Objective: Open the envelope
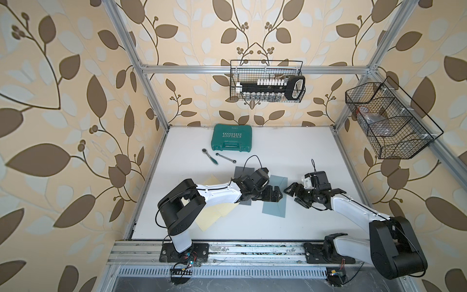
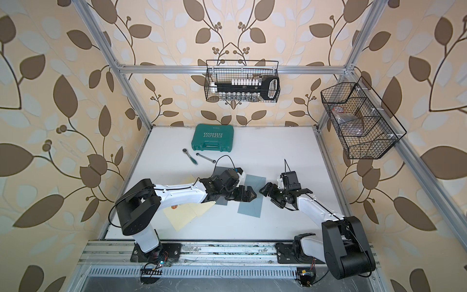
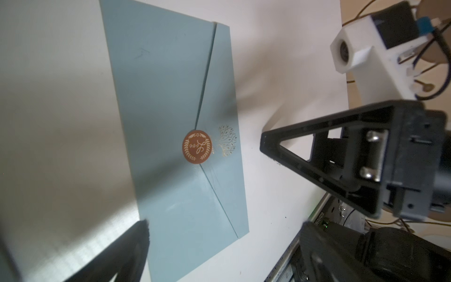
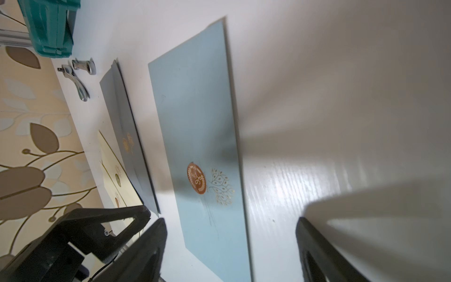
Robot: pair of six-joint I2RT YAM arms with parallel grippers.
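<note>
A light blue envelope lies flat on the white table, its flap held down by a round brown seal marked "Love". My left gripper is over the envelope's middle, its fingers open and empty. In the left wrist view its blurred fingers stand wide apart, with the envelope below. Just past the envelope's right edge is my right gripper, in from the right. Its fingers are apart with nothing between them. The seal also shows in the right wrist view, beside a gold tree print.
A grey envelope and cream envelopes lie left of the blue one, partly under my left arm. Behind are a ratchet, a wrench and a green case. Clear table lies at the back right.
</note>
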